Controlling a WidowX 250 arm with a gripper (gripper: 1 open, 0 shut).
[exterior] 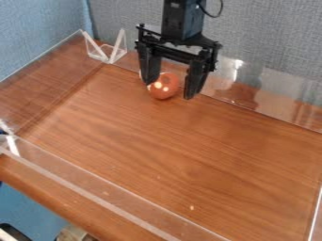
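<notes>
My black gripper (170, 77) hangs at the upper middle, its two fingers spread apart. An orange-red ball-like object (163, 87) rests on the wooden table between and just behind the fingers; whether they touch it I cannot tell.
The wooden table (176, 160) is bare through the middle and front, bordered by clear low walls. A white wire-like piece (104, 49) stands at the back left corner. Grey and blue fabric panels close off the back and left.
</notes>
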